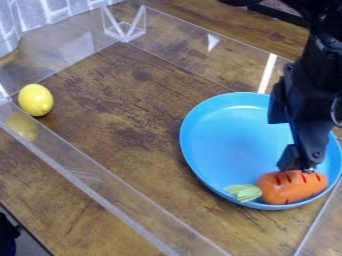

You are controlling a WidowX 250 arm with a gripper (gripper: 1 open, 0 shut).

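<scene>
My black gripper (289,136) hangs over the right half of a blue plate (221,135), its fingers parted and open. The lower fingertip is just above an orange toy carrot (293,187) with a pale green top (243,192), which lies near the plate's front edge. Whether that finger touches the carrot is unclear.
A yellow lemon-like object (36,99) lies at the far left by a clear plastic wall (107,190) that borders the wooden table (120,120). The table's middle, left of the plate, is bare.
</scene>
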